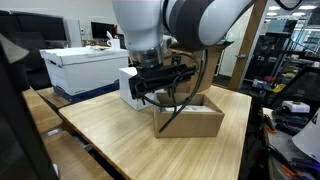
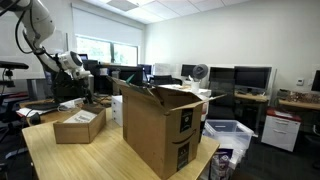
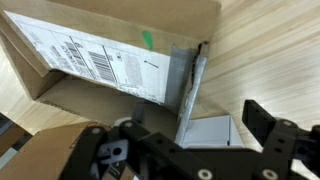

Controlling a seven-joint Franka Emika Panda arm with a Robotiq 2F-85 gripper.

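In the wrist view my gripper has its dark fingers well apart, with the edge of a cardboard box wall running between them. That small open box (image 1: 190, 123) stands on the wooden table, below and to the right of the white arm in exterior view 1. Inside it lies a white label with barcodes (image 3: 95, 58). A white, box-like thing (image 3: 215, 132) shows low between the fingers; whether it is touched cannot be told. Exterior view 1 half hides the fingertips behind dark parts and cables.
A large cardboard box (image 2: 165, 130) with raised flaps stands on the table (image 2: 60, 155). White storage boxes (image 1: 85, 70) are at the back. Left of the small box, the tabletop (image 1: 120, 130) is clear. A loop of black cable hangs by the arm.
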